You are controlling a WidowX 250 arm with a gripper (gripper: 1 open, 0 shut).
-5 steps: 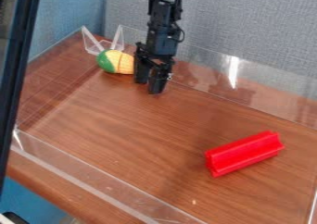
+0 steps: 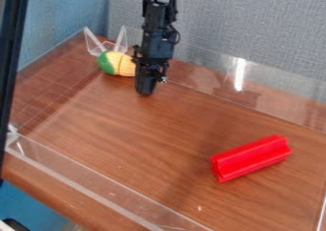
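Observation:
My black gripper [image 2: 149,80] points down at the back of the wooden tray, low over its floor, and looks shut, with nothing visible between its fingers. Just left of it, partly behind it, lies a yellow toy with a green end [image 2: 117,63], resembling a corn cob. Whether the two touch I cannot tell. A red cylindrical block [image 2: 250,158] lies at the front right.
Clear plastic walls [image 2: 102,187] edge the wooden floor [image 2: 140,149]. A clear angular piece stands at the back left corner by the toy. The middle and front left of the floor are clear.
My gripper has shifted slightly to the left over the last second, beside the yellow toy. The red block has not moved.

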